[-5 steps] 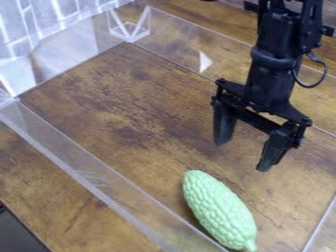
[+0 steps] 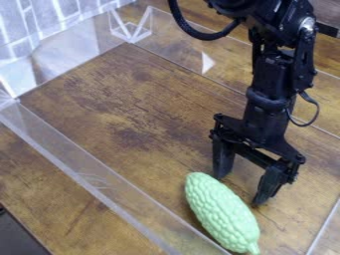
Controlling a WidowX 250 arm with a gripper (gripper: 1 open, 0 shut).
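Observation:
A pale green, bumpy oblong vegetable (image 2: 221,211) lies on the wooden surface near the bottom, inside a clear-walled enclosure. My black gripper (image 2: 244,181) hangs above and behind it on the right, fingers pointing down and spread open, with nothing between them. The fingertips are close to the surface, just beyond the vegetable's upper end; whether they touch the wood is hard to tell.
Clear plastic walls (image 2: 74,149) border the wooden floor (image 2: 119,110) on the left, back and right. A white tiled or gridded surface (image 2: 34,25) shows at the top left. The middle and left of the floor are bare.
My gripper has moved lower in the view and slightly left, coming nearer the vegetable while staying open. The vegetable has not moved.

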